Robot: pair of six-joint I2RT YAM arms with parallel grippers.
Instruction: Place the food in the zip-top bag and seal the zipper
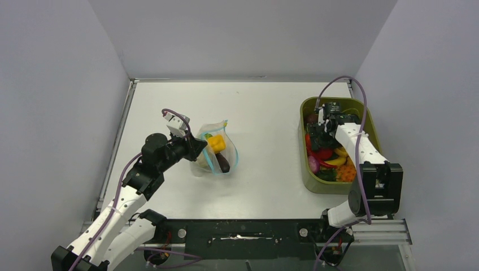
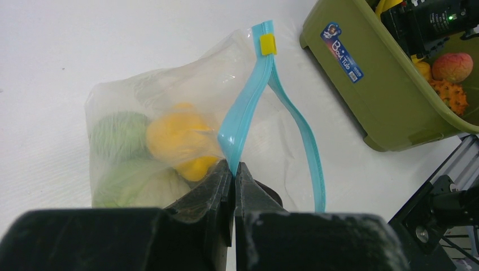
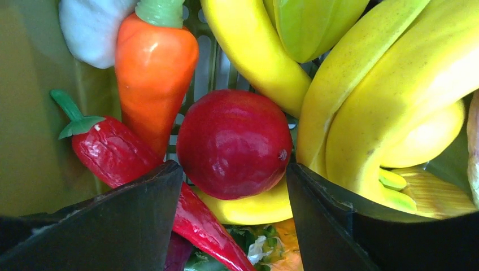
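The clear zip top bag (image 2: 192, 73) lies on the table with its blue-edged mouth gaping. Through its plastic show a yellow pepper (image 1: 216, 143), a dark eggplant (image 1: 223, 163) and pale green food (image 2: 118, 135). My left gripper is shut on the bag's blue zipper edge (image 2: 248, 107). Over in the green tub (image 1: 321, 186), my right gripper stands open, its fingertips on either side of a round dark red fruit (image 3: 234, 144). The fruit rests on a banana (image 3: 254, 209). Whether the fingers touch it, I cannot tell.
Close around the red fruit are a red chili (image 3: 113, 149), an orange carrot (image 3: 155, 68) and several bananas (image 3: 373, 124). The tub wall (image 3: 34, 113) rises at the left of the right wrist view. Bare white table (image 1: 265, 147) lies between bag and tub.
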